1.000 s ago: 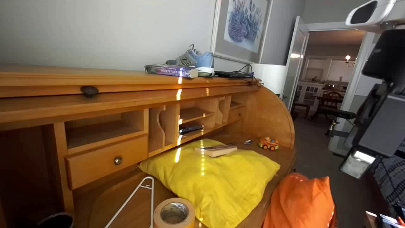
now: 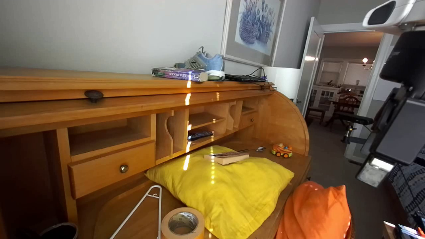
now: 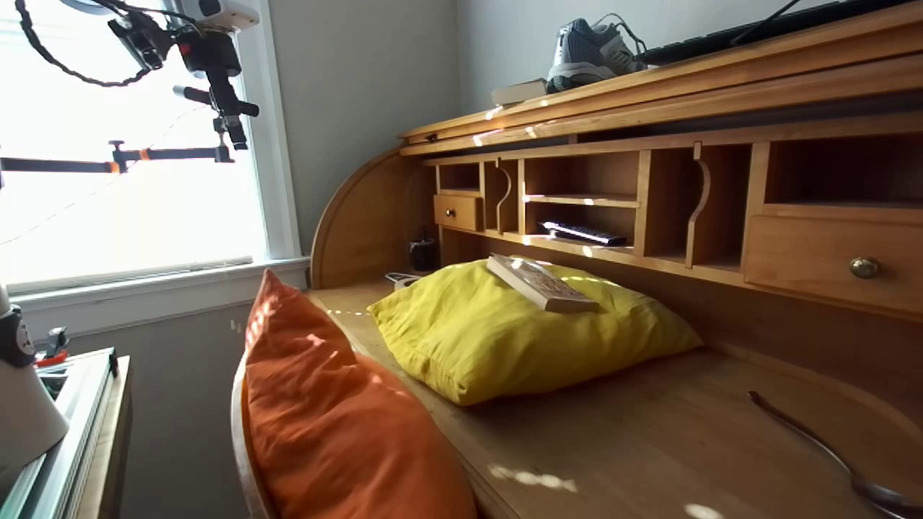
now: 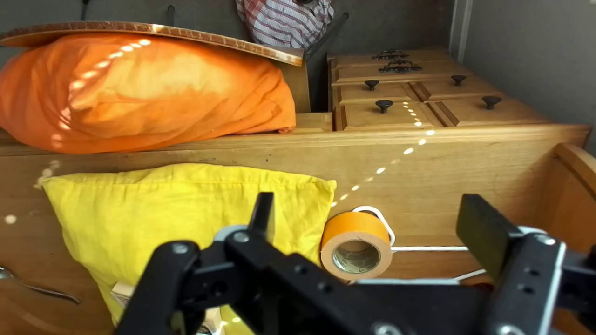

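My gripper is open, its two dark fingers wide apart with nothing between them. In the second exterior view the gripper (image 3: 231, 143) hangs high in front of the window, well away from the desk. Below it in the wrist view, a roll of tape (image 4: 355, 228) lies on the desktop against a white hanger (image 4: 430, 248). A yellow pillow (image 2: 227, 187) covers the desk's middle, and a book (image 2: 227, 157) rests on top of it. The orange pillow (image 3: 337, 415) sits on a chair at the desk's front edge.
A remote (image 3: 581, 233) lies in a cubby. The toy car (image 2: 281, 150) and a spoon (image 3: 831, 458) are on the desktop. A shoe (image 3: 593, 56) and a purple book (image 2: 179, 74) stand on the desk's top. Bare desktop (image 3: 657, 415) shows in front of the yellow pillow.
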